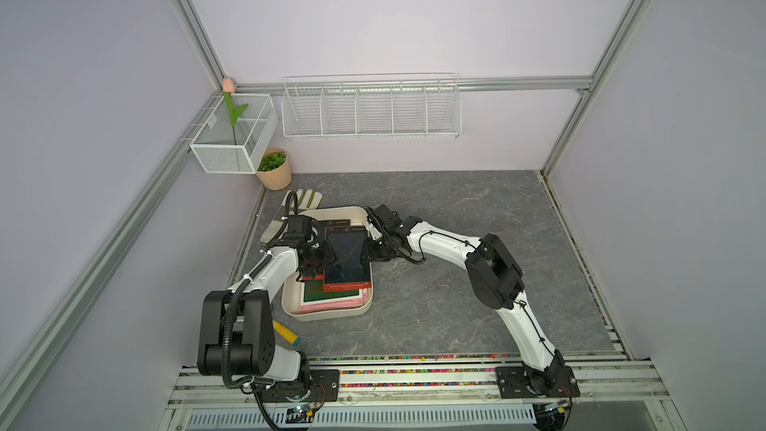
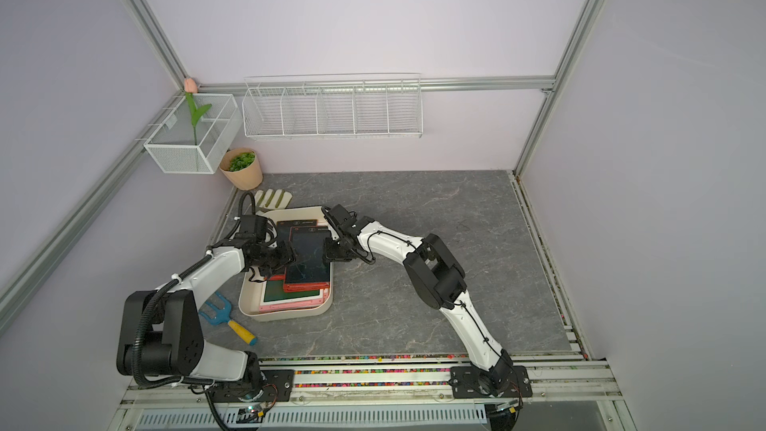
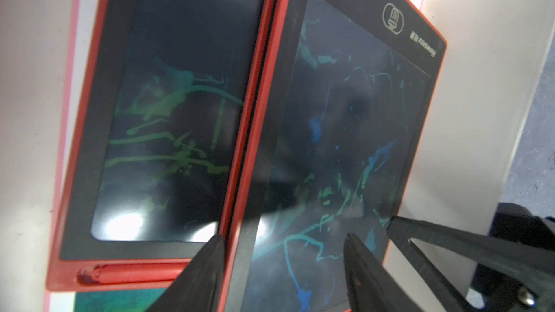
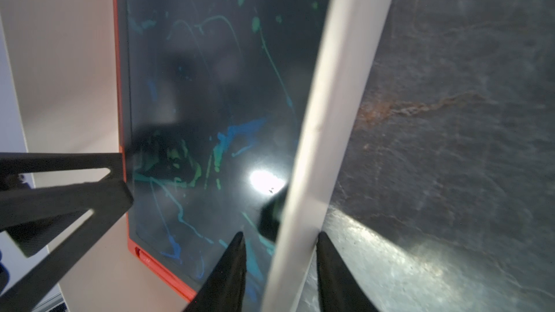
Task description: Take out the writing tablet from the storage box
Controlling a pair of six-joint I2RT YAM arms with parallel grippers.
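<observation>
A cream storage box (image 1: 327, 313) holds several writing tablets; the upper red-framed tablet (image 1: 347, 259), also in the left wrist view (image 3: 347, 138), has a dark screen with scribbles. A second red tablet (image 3: 173, 109) lies beside it. My left gripper (image 1: 319, 259) is over the tablets, fingers apart around the top tablet's left edge, whether touching is unclear. My right gripper (image 1: 373, 249) is shut on the box's right rim (image 4: 335, 92), one finger on each side of it.
Grey worktop (image 1: 478, 199) is clear at back and right. A plant pot (image 1: 273, 175), yellow-handled blue fork (image 2: 239, 327) and pale slatted object (image 2: 273, 198) stand or lie around the box. Wire baskets (image 1: 371, 107) hang on the back and left walls.
</observation>
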